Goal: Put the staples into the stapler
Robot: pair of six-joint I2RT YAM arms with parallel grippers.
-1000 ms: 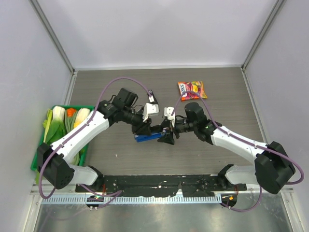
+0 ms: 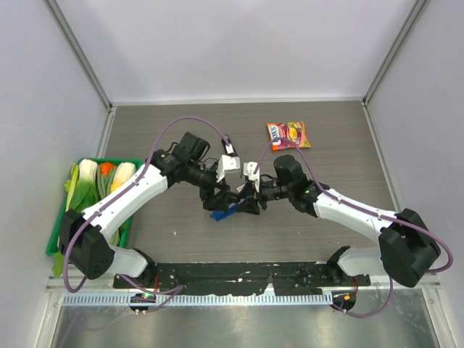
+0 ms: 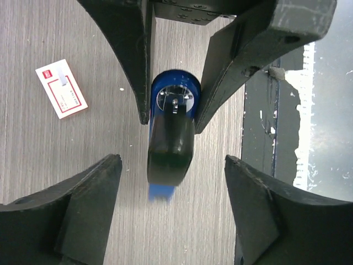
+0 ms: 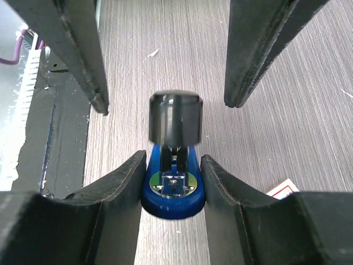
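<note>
A blue stapler (image 4: 174,204) with a dark top is held at the centre of the table, its end gripped by my right gripper, which is shut on it. My left gripper stands part open around the stapler's other end, its fingertips apart from it on either side. A small white box with a red label (image 3: 62,88), likely the staples, lies on the table beside the stapler; the top view mostly hides it.
A red snack packet (image 2: 287,134) lies at the back right. A green crate of vegetables (image 2: 127,163) is at the left. The table's front edge is nearby.
The stapler, held by my right gripper, has swung a little, showing less blue from above. Both grippers have shifted slightly at the centre.
</note>
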